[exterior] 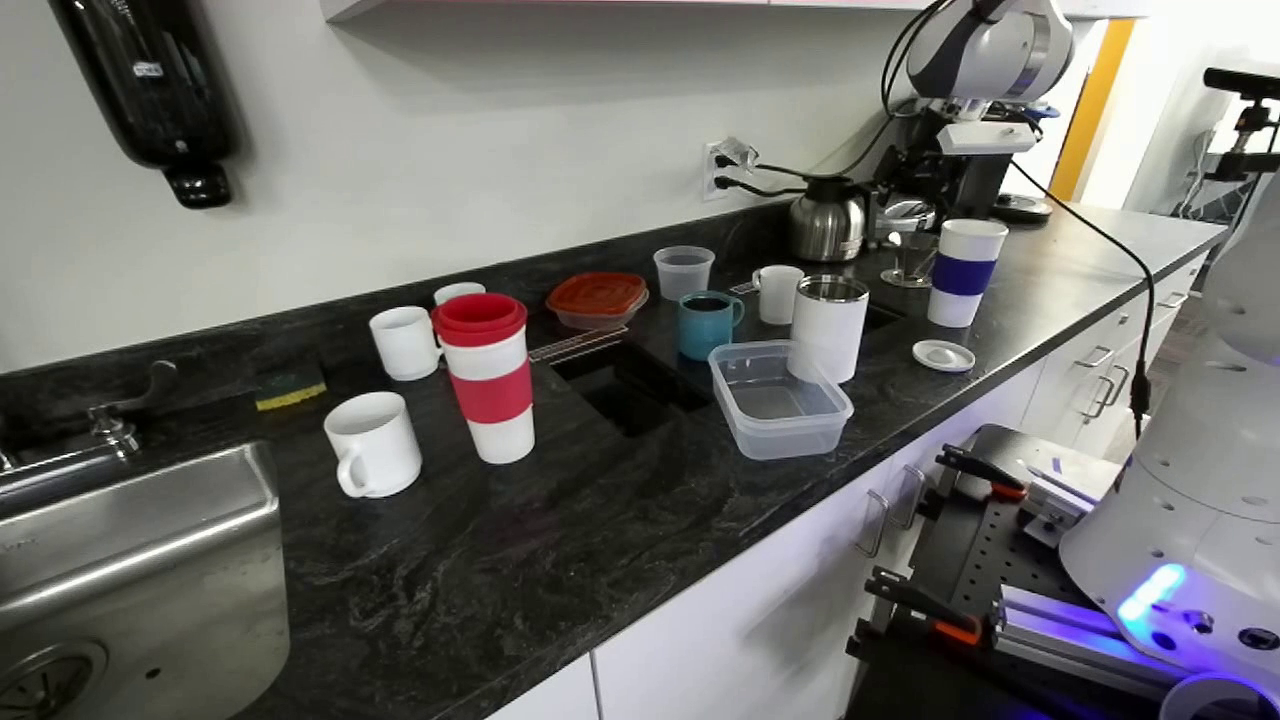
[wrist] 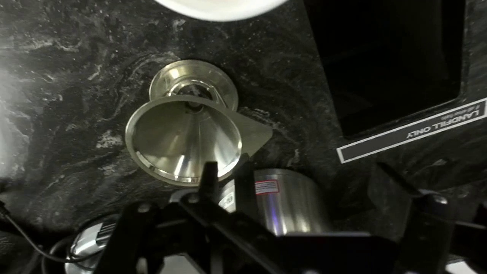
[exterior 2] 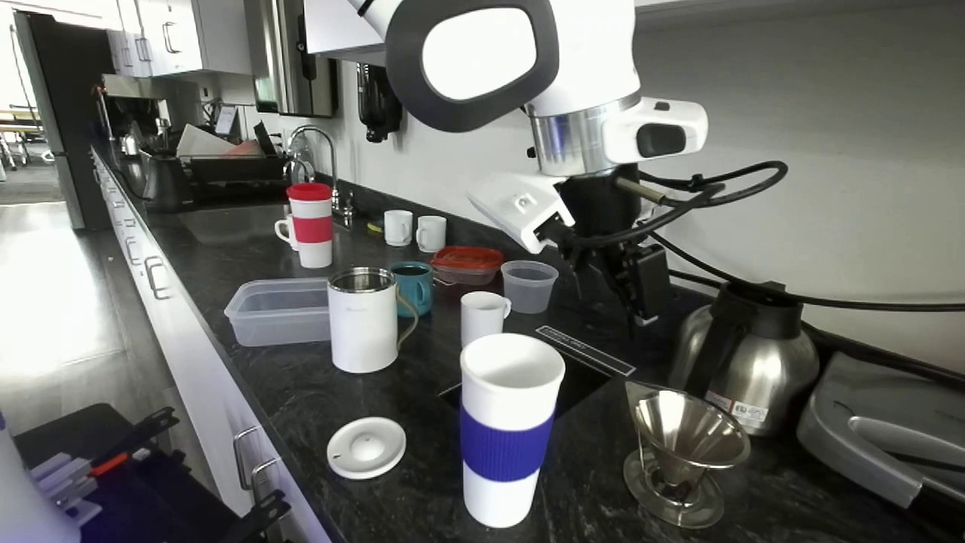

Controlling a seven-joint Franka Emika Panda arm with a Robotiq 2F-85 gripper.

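Note:
My gripper (exterior 2: pixel 624 308) hangs above the counter near the back wall, its fingers apart and empty. In the wrist view its fingers are dark and spread wide, with the left fingertip (wrist: pixel 210 171) overlapping the rim of a metal cone dripper (wrist: pixel 185 137). Between the fingers, farther down, shows a steel carafe (wrist: pixel 290 203) with a black handle (wrist: pixel 246 182). In exterior view 2 the carafe (exterior 2: pixel 746 353) stands to the right of my gripper, and the dripper (exterior 2: pixel 678 439) is nearer that camera. Exterior view 1 shows the fingers poorly against the dark coffee machine (exterior: pixel 948 174).
A white cup with a blue band (exterior 2: pixel 507 434) stands near a white lid (exterior 2: pixel 366 448). Beyond are a white canister (exterior 2: pixel 362 326), a clear tub (exterior 2: pixel 280 312), a teal mug (exterior 2: pixel 414 288) and a red-lidded container (exterior 2: pixel 467 262). A dark counter opening (wrist: pixel 392 64) lies beside the dripper.

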